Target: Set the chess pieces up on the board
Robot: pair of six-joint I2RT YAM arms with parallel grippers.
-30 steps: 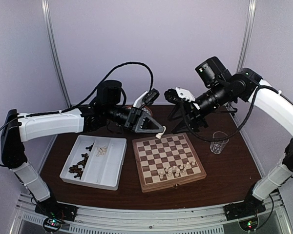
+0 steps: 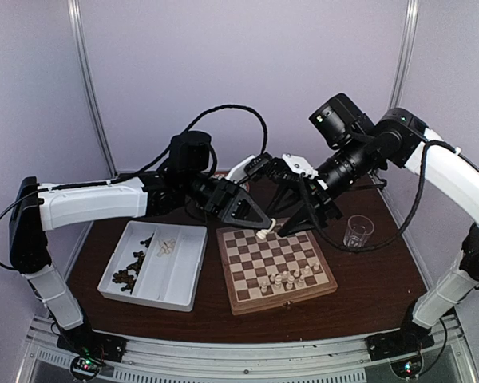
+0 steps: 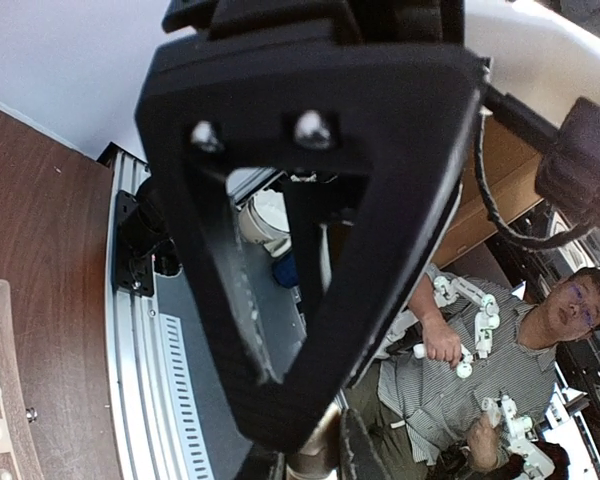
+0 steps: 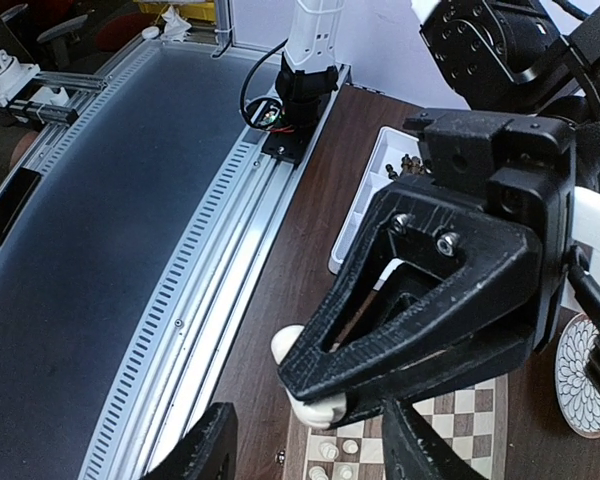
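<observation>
Above the far part of the chessboard (image 2: 227,275), my left gripper (image 2: 269,227) is shut on a white chess piece (image 2: 262,234). Both ends of that white piece (image 4: 318,411) stick out past the left fingers in the right wrist view. Close by, my right gripper (image 2: 279,223) is part open, its fingertips (image 4: 212,440) apart on either side of the piece's lower end in its wrist view; contact cannot be made out. Several white pieces (image 2: 278,282) stand upright along the board's near side. In the left wrist view, the held piece (image 3: 320,447) is mostly hidden by the fingers.
The white tray (image 2: 190,275) to the left holds dark pieces (image 2: 128,275) and a few white pieces (image 2: 167,246) in separate compartments. A clear glass (image 2: 358,231) stands right of the board. A patterned dish (image 4: 588,375) lies behind the arms. The table front is clear.
Both arms have drawn closer together: the left gripper moved slightly right and down in the top view with its piece, and the right gripper came left toward it. The board looks the same.
</observation>
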